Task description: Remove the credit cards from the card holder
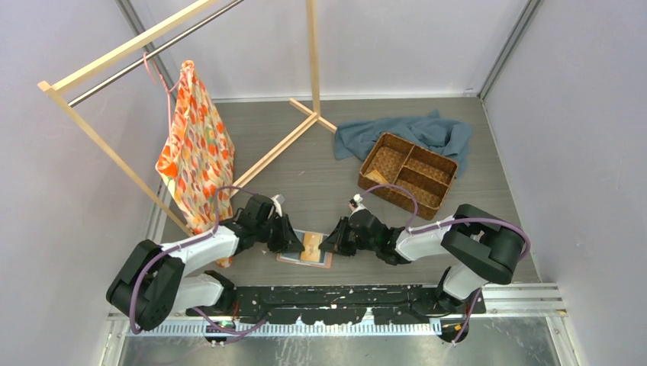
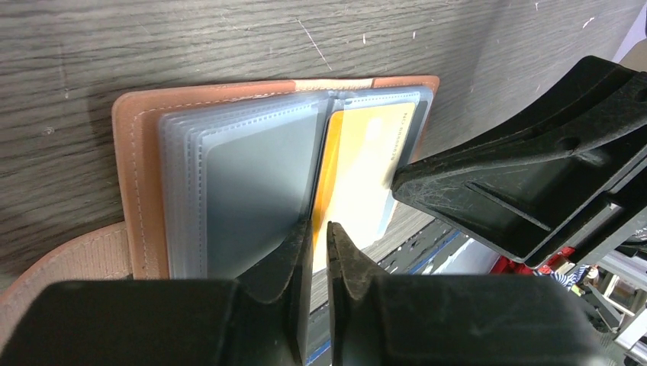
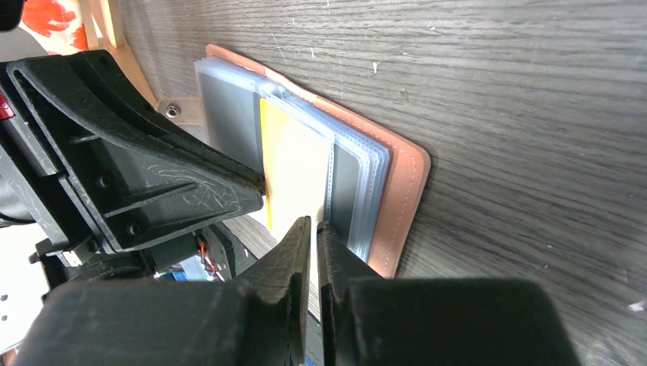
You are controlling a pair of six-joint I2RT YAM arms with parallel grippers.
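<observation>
The card holder [image 1: 285, 257] lies open on the floor between the grippers, with clear sleeves [image 2: 240, 175] on a tan backing [image 3: 404, 198]. A yellow card [image 2: 366, 152] sits in a sleeve. My left gripper has its fingertips at the card's left edge, narrowly parted, with nothing clearly held. My right gripper is low over the card holder at the card and sleeve edge, its fingertips close together; whether anything is between them is unclear.
A wicker basket [image 1: 430, 187] and blue cloth [image 1: 355, 133] lie at back right. A wooden rack [image 1: 275, 149] with a floral fabric [image 1: 194, 152] stands at left. Free floor lies behind the card holder.
</observation>
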